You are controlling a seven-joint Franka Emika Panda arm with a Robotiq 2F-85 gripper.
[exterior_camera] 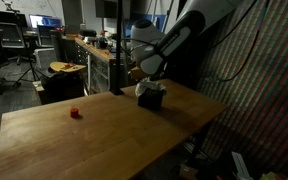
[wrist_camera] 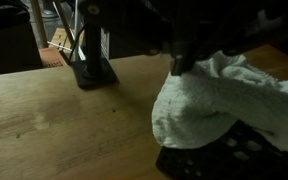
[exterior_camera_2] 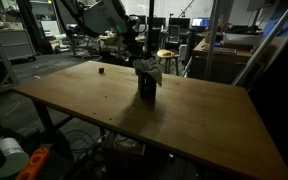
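A white cloth point(exterior_camera: 150, 87) hangs over the top of a black box point(exterior_camera: 152, 101) at the far right part of the table. In exterior view 2 the cloth point(exterior_camera_2: 152, 67) bunches above the dark box point(exterior_camera_2: 147, 88). My gripper is shut at the cloth's upper edge, and a pinch of the cloth point(wrist_camera: 199, 108) rises to its fingertips in the wrist view. The box's speckled dark surface point(wrist_camera: 224, 155) shows under the cloth. The box's inside is hidden.
A small red object point(exterior_camera: 75, 113) lies alone on the wooden table point(exterior_camera: 94, 145). A black post base point(wrist_camera: 92, 74) stands near the table's back edge. Much of the tabletop left of the box is bare.
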